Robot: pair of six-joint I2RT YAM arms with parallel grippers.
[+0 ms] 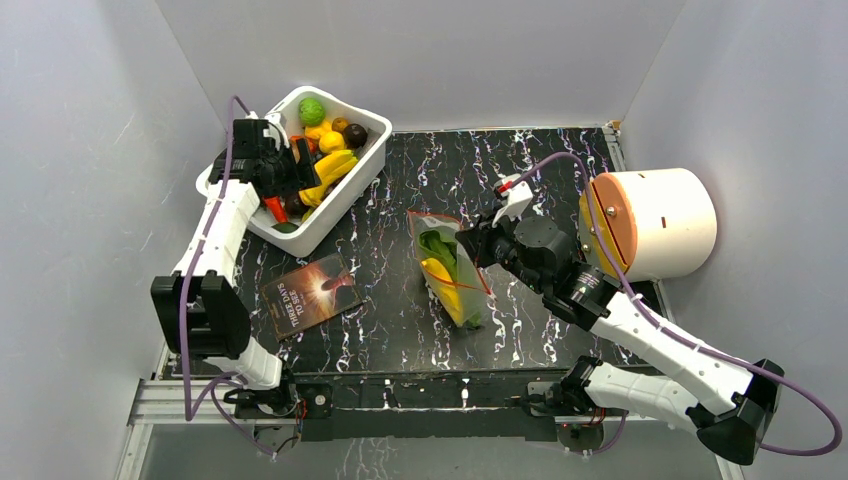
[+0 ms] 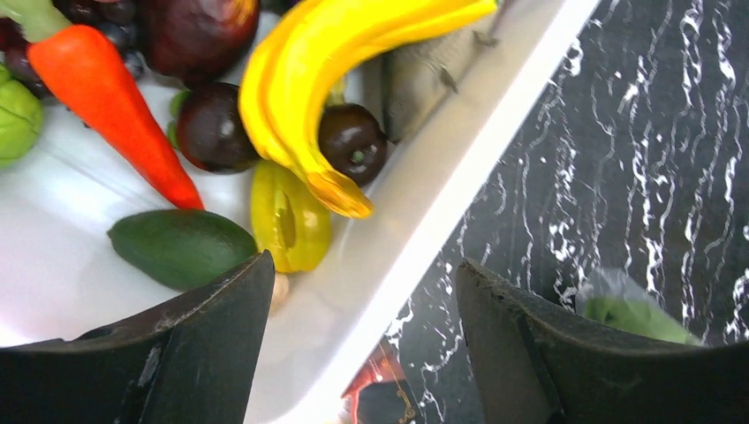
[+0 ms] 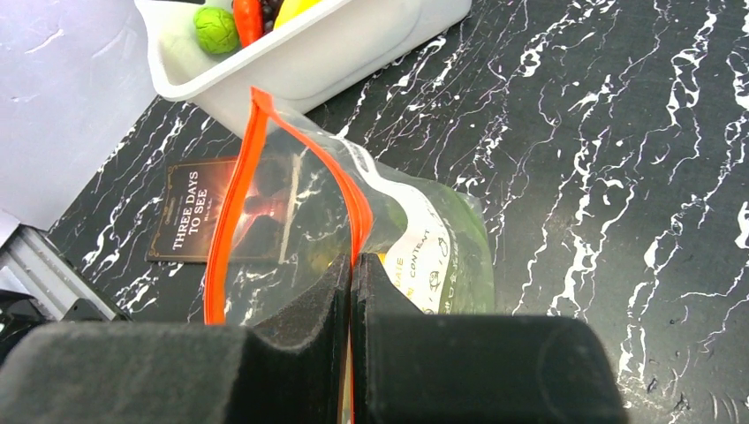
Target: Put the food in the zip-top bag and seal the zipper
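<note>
The clear zip top bag (image 1: pixel 467 272) with an orange zipper stands on the table, with yellow food (image 1: pixel 440 280) and green leafy food (image 1: pixel 436 244) inside. My right gripper is shut on the bag's edge at the orange zipper; the bag's mouth gapes to the left. Over the white bin, my left gripper is open with nothing between its fingers. The bin's near wall passes beneath those fingers in the left wrist view. Bananas (image 2: pixel 305 84), a red-orange carrot (image 2: pixel 115 110), a dark green avocado-like item (image 2: pixel 181 247) and a yellow item (image 2: pixel 290 216) lie in the bin.
The white bin (image 1: pixel 340 208) occupies the back left. A dark book (image 1: pixel 312 296) lies in front of it. At the right stands a cream and orange drum (image 1: pixel 660 225). Marble-patterned table (image 1: pixel 400 185) is clear between bin and bag.
</note>
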